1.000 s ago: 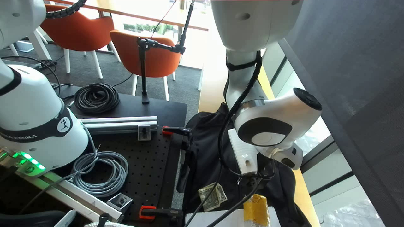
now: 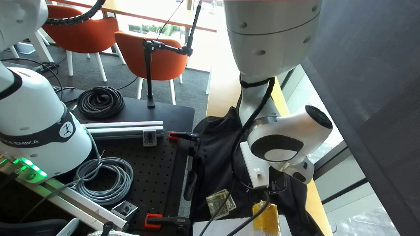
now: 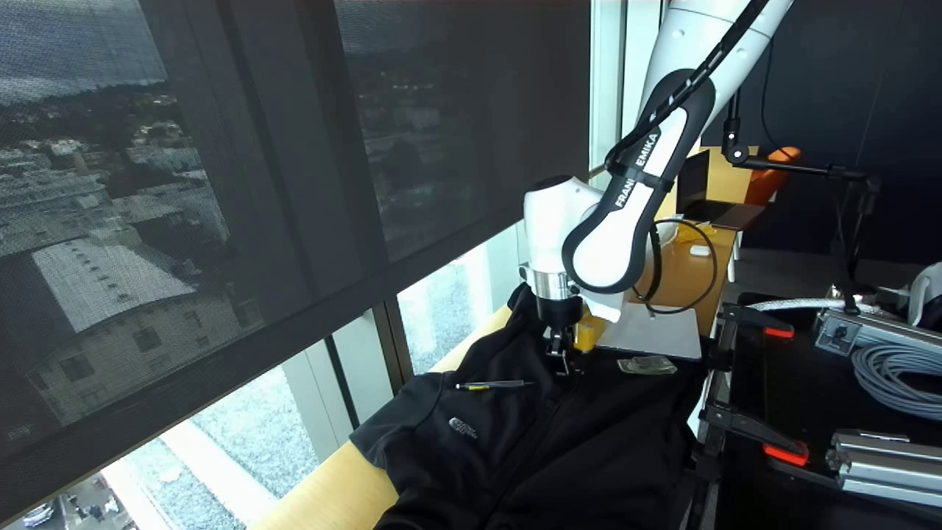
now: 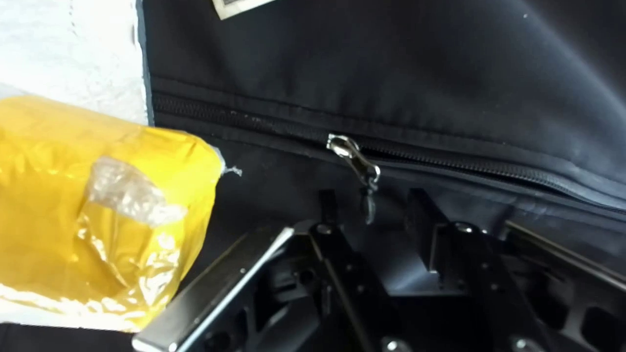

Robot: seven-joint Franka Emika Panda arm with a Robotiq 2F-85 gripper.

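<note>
A black jacket [image 3: 609, 433] lies spread on the wooden ledge, its zipper [image 4: 264, 123] running across the wrist view. The silver zipper slider [image 4: 346, 147] has a pull tab [image 4: 368, 205] whose dark end hangs toward my gripper. My fingers [image 4: 425, 214] stand apart on either side of that end, with a gap showing around it. From exterior view 2, the gripper [image 3: 560, 353] points down close to the fabric. The arm hides the fingertips in exterior view 1.
A yellow taped package [image 4: 111, 217] sits left of the gripper, beside a white board [image 3: 649, 331]. Banknotes [image 2: 220, 204] and a pen [image 3: 492, 385] lie on the jacket. A black clamp [image 2: 167, 221] grips the edge of the dark table [image 2: 153, 169]. A cable loops beside the wrist.
The arm and hand have lowered toward the jacket and shifted slightly. Jacket, banknotes and package look unmoved.
</note>
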